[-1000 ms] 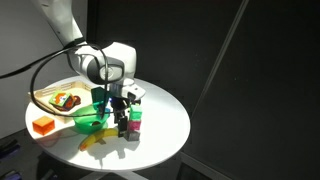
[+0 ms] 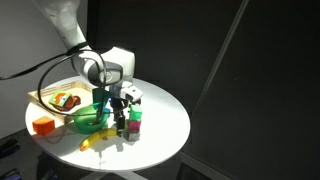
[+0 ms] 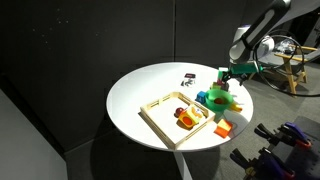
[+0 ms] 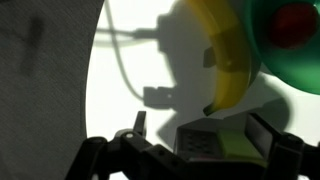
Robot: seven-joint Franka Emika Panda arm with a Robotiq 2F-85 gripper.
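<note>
A small stack of blocks, with a green block (image 2: 135, 113), a pink block (image 2: 134, 126) and a grey block (image 2: 133, 136), stands on the white round table (image 2: 165, 125). My gripper (image 2: 128, 117) is open and pointing down right at this stack. In the wrist view the green block (image 4: 240, 145) and a darker block (image 4: 197, 143) show low in the frame between the spread fingers. Whether either finger touches the blocks cannot be told. A yellow banana (image 4: 232, 60) lies close by, beside the green bowl (image 4: 280, 65), which holds something red (image 4: 295, 25).
An orange block (image 2: 44, 126) sits near the table's left edge. Behind it, a wooden tray (image 3: 160, 115) holds colourful items. A blue object (image 3: 201, 97) stands between tray and bowl. Small dark items (image 3: 188, 79) lie farther off. Right of the stack, the tabletop is clear.
The arm has come down slightly over the last second, at the block stack. The blocks, banana and bowl look unmoved.
</note>
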